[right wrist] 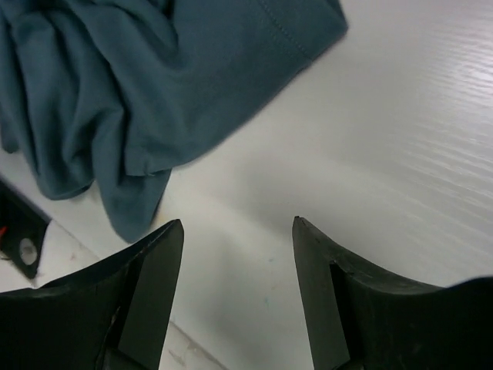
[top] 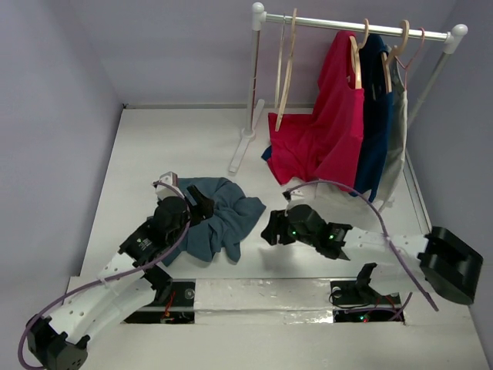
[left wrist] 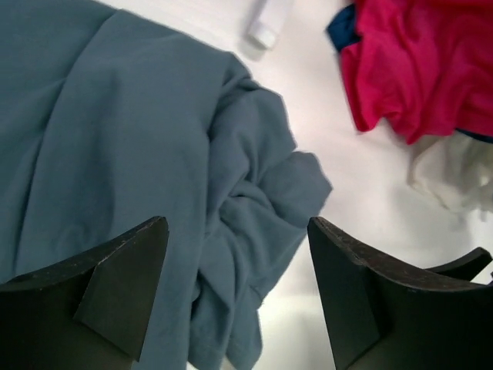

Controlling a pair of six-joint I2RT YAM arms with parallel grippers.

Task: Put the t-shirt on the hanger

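A grey-blue T-shirt (top: 235, 223) lies crumpled on the table's left part, also filling much of the left wrist view (left wrist: 139, 154) and the upper left of the right wrist view (right wrist: 200, 85). My left gripper (top: 200, 202) is open above the shirt, nothing between its fingers. My right gripper (top: 273, 231) is open over bare table just right of the shirt, holding nothing. Empty wooden hangers (top: 288, 73) hang at the left end of the rail (top: 323, 21).
Red (top: 331, 139), dark blue (top: 373, 108) and pale garments (top: 396, 162) hang at the right, the red one spreading onto the table. The rack's foot (top: 237, 154) stands behind the shirt. Bare table (top: 154, 135) shows at the back left.
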